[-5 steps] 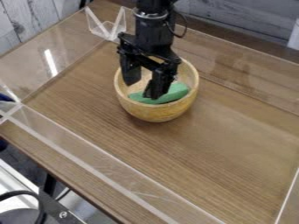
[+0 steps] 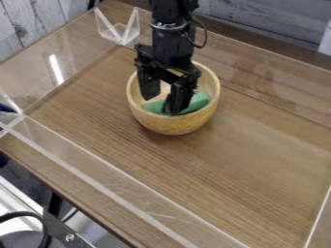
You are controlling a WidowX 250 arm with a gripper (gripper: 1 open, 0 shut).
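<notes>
A wooden bowl stands on the wooden table, upper middle of the camera view, holding a green object. My black gripper reaches down into the bowl from above, over and partly in front of the green object. It is open; whether its fingers touch the green object is unclear.
A clear plastic container is at the back left. The table is bare at the front and right. Cables lie beyond its edge at the lower left.
The gripper has shifted slightly down into the bowl, and the green object has stayed in place. The bowl stays about in place.
</notes>
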